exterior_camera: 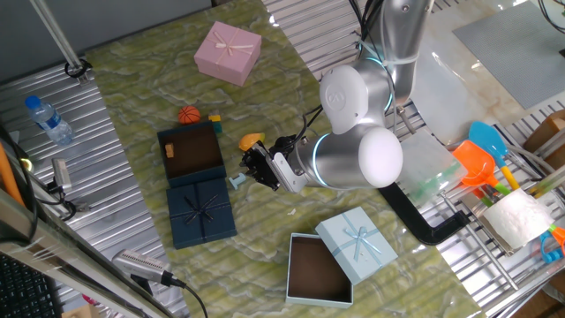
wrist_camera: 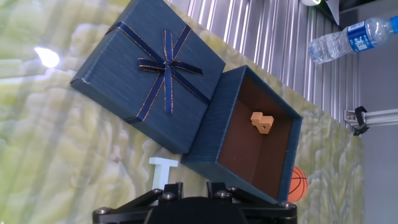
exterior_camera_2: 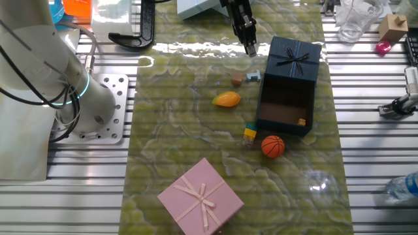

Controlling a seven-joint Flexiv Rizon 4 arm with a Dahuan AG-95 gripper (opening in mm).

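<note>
My gripper shows a narrow gap between its fingertips, with nothing in it. It hovers above the green marbled mat, near a light-blue T-shaped piece (wrist_camera: 163, 171). Beside that piece stands an open dark-blue box (wrist_camera: 214, 140), its bowed lid (wrist_camera: 152, 68) lying against it. An orange figure-4 piece (wrist_camera: 262, 122) rests inside the box. On the mat outside are a brown block (exterior_camera_2: 237, 78), a yellow-orange mango-like toy (exterior_camera_2: 226, 99), a yellow and green block piece (exterior_camera_2: 249, 134) and a small basketball (exterior_camera_2: 273, 146).
A pink gift box (exterior_camera: 229, 53) sits at the mat's far end. An open light-blue box (exterior_camera: 320, 272) with its lid (exterior_camera: 357, 244) leaning on it stands near the opposite end. A water bottle (exterior_camera: 49, 120) is off the mat on the slatted table.
</note>
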